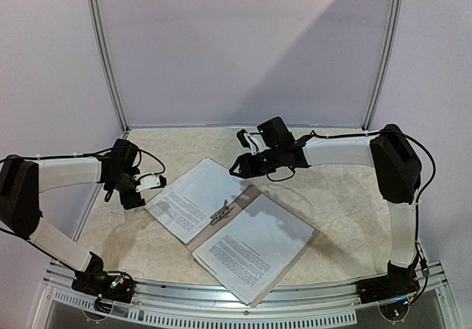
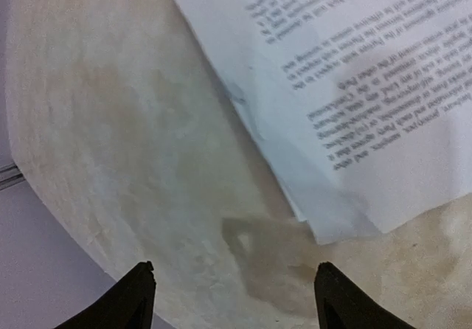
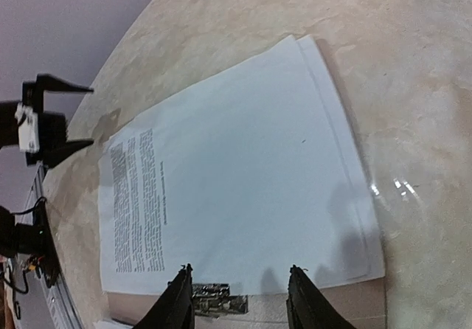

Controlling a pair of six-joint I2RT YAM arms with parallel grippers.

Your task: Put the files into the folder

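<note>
An open folder (image 1: 313,234) lies flat and turned at an angle on the table, its tan cover showing along the spine and right edge. Printed sheets (image 1: 198,196) cover its left half, and more paper (image 1: 254,240) covers the right half. A metal clip (image 1: 221,212) sits by the spine. My left gripper is open beyond the left sheets' corner, only bare table between its fingers. Above the folder's upper edge, my right gripper stands with its fingers apart and holds nothing; the clip (image 3: 217,300) shows beneath it.
Bare tabletop (image 1: 346,203) lies to the right of the folder, and more is free behind it. Pale walls close in the back and sides. A metal rail (image 1: 243,293) runs along the front, near the folder's lowest corner.
</note>
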